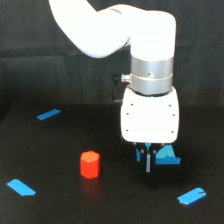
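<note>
My white gripper (pixel 149 162) points straight down in the right half of the camera view. Its dark fingers are small and seen edge-on, so how far apart they stand does not show. Behind the fingers is a blue object (pixel 166 156), partly hidden by the gripper. Contact between them cannot be judged. To the left, clear of the gripper, a red hexagonal block (pixel 90 164) stands on the black surface.
Blue tape strips lie flat on the black table: one at the back left (pixel 49 114), one at the front left (pixel 20 187) and one at the front right (pixel 191 196). Open table surrounds the red block.
</note>
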